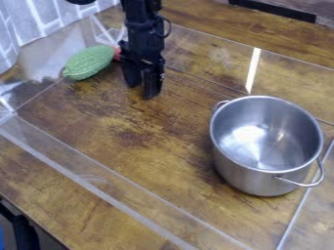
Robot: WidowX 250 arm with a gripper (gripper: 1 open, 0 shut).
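My dark gripper (141,82) hangs low over the wooden table at the upper middle, fingertips near the surface; whether it is open or shut is hard to tell. Just left of it lies a pale green oval object (88,62), ridged like a vegetable. A small reddish thing (116,55) is partly hidden behind the gripper.
A large steel pot (265,145) with two handles stands at the right. Clear plastic edging runs around the work area. White cloth hangs at the top left. The middle and front of the wooden table (124,146) are bare.
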